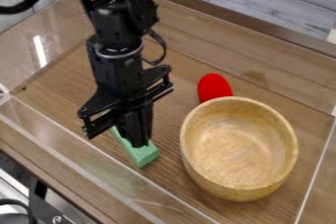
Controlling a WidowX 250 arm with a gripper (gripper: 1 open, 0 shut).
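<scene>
My black gripper (125,110) hangs over the near middle of the wooden table, its fingers angled down slightly to the right, directly above a green block (140,151). The block lies flat, its upper end partly hidden by the gripper. The fingers look close together, with nothing clearly visible between them. A tan wooden bowl (239,154) stands to the right of the gripper and block. A red object (215,86) lies behind the bowl, partly hidden by it.
The bare table (276,71) is clear at the back and right. A transparent edge or panel runs along the left side, and dark cables lie at the lower left corner.
</scene>
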